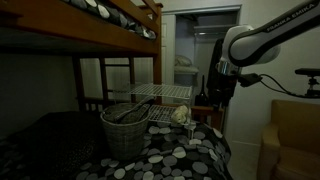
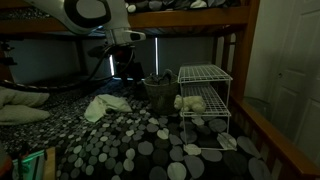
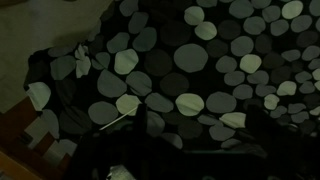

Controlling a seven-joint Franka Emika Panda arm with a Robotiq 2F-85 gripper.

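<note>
My gripper (image 1: 222,92) hangs on the right in exterior view 1, above the end of the bed. In the wrist view its two dark fingers (image 3: 142,122) stand apart at the bottom, with the dotted bedspread (image 3: 190,58) showing between them, so it looks open and empty. A grey woven basket (image 1: 124,136) with dark contents sits on the bed. Beside it stands a white wire rack (image 2: 205,74), with a pale plush-like object (image 2: 190,103) at its lower level. A crumpled white cloth (image 2: 106,107) lies on the bed in exterior view 2.
The upper bunk (image 1: 90,38) overhangs the bed. A brown armchair (image 1: 290,140) stands at the right. A thin pale stick-like thing (image 3: 117,120) shows near one finger in the wrist view. Open bedspread lies in front of the rack. The scene is dim.
</note>
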